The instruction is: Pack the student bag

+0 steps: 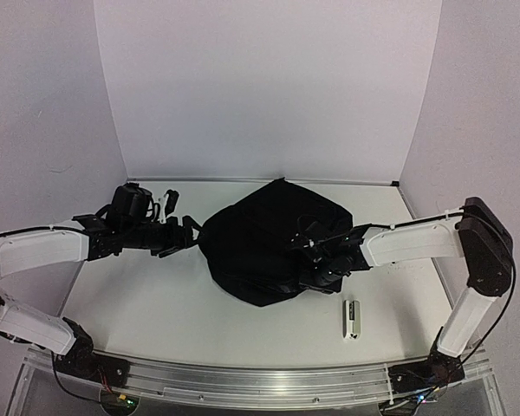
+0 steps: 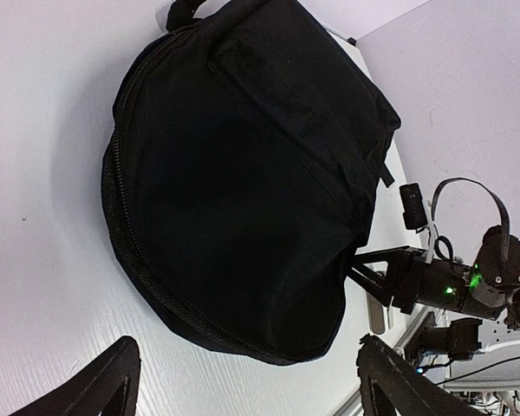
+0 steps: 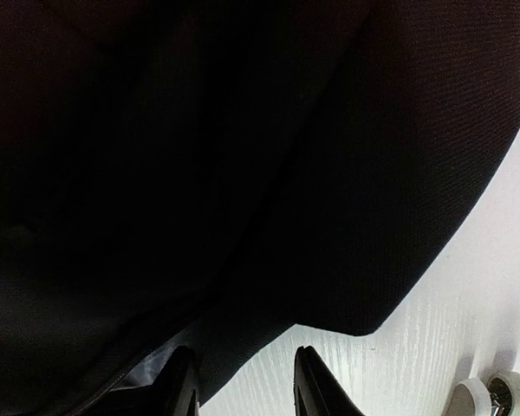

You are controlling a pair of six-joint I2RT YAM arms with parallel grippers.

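A black bag (image 1: 260, 230) lies on the middle of the white table, its zip (image 2: 143, 251) running along the near edge in the left wrist view. At the bag's left edge stands my left gripper (image 1: 193, 232), fingers wide apart and nothing between them. My right gripper is at the bag's near right side with its fingers parted. Dark cloth (image 3: 221, 347) and a raised flap show behind and beside its left finger; whether any cloth is touched I cannot tell. A small white object with a dark stripe (image 1: 352, 319) lies apart from the bag, near the front right.
Bare table (image 1: 147, 303) lies free to the left and in front of the bag. A metal rail (image 1: 260, 374) runs along the front edge, and white walls enclose the back and sides. A dark strap (image 2: 386, 176) sticks out from the bag's right side.
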